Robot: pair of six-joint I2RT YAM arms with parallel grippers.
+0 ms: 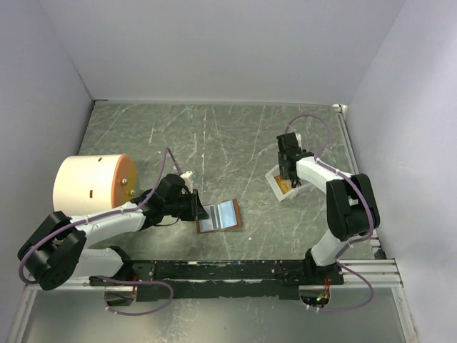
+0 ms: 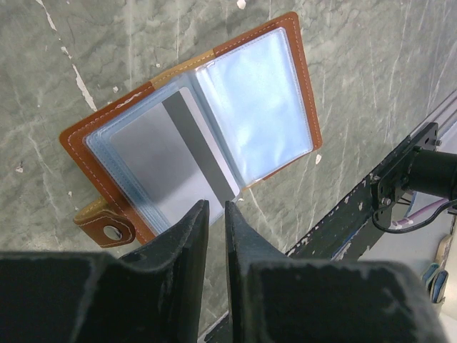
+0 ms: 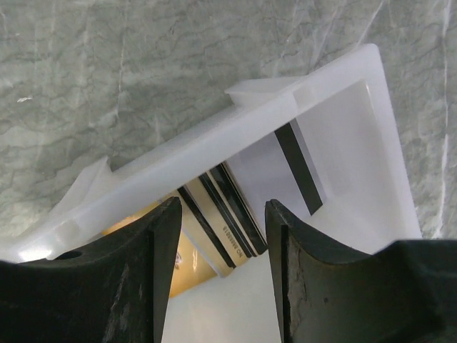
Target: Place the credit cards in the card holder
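Observation:
In the left wrist view, the brown card holder [image 2: 300, 86] lies open with clear pockets. A grey card [image 2: 157, 150] with a dark stripe lies at its left pocket. Just short of the holder's near edge, my left gripper has a narrow gap between its fingertips and nothing in it. Over the white tray [image 3: 207, 146], my right gripper stands wide open. Past its fingertips, in the tray, are a gold card [image 3: 189, 264], cards with dark stripes [image 3: 221, 211] and a pale grey card [image 3: 268, 171] with a black stripe, partly overlapping.
A cream cylinder [image 1: 86, 187] stands at the left of the table, behind the left arm. The raised tray wall [image 3: 343, 78] is close to the right fingers. The table's middle and back [image 1: 228, 143] are clear.

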